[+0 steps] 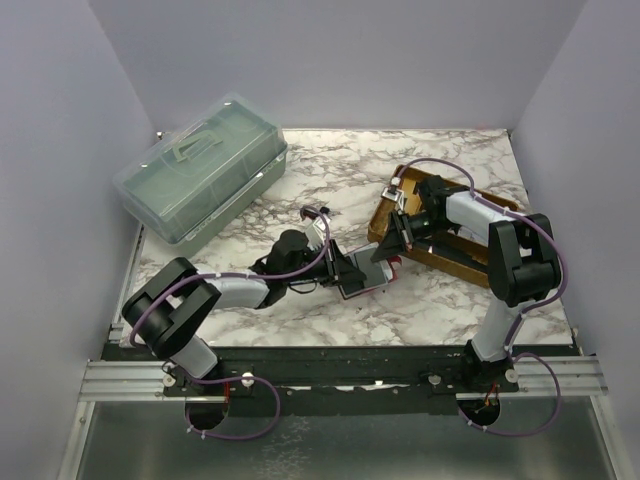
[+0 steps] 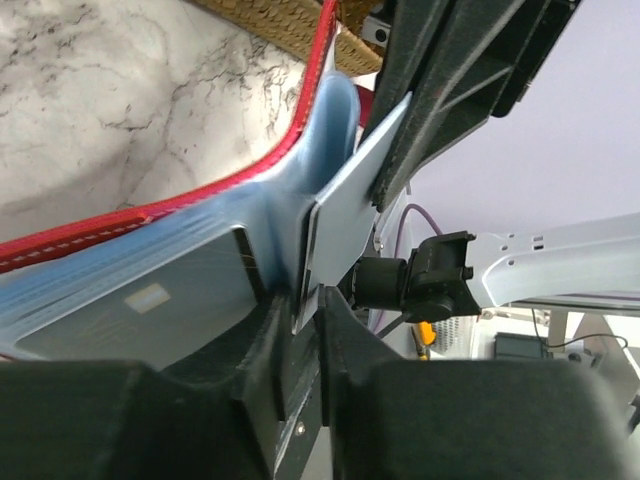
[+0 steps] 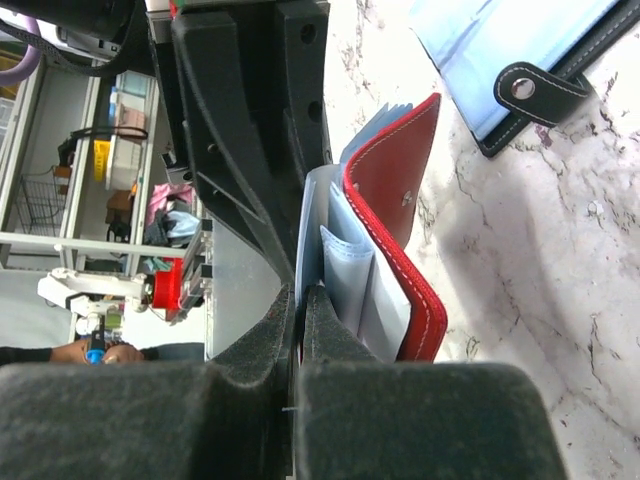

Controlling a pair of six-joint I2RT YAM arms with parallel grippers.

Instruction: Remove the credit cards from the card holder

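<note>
The card holder (image 1: 365, 268), red-edged with clear blue sleeves (image 2: 150, 300) (image 3: 395, 250), is held between both grippers in mid-table. A silvery card (image 2: 350, 190) stands up from a sleeve along the other gripper's fingers in the left wrist view. My left gripper is at the sleeve; whether anything is between its fingertips is unclear. My right gripper is shut on the holder's edge, the thin sleeves running down between its fingers.
A brown box (image 1: 470, 270) stands at the right, and a green translucent case (image 1: 200, 170) at the back left. A black strap with a snap (image 3: 540, 95) lies on the marble.
</note>
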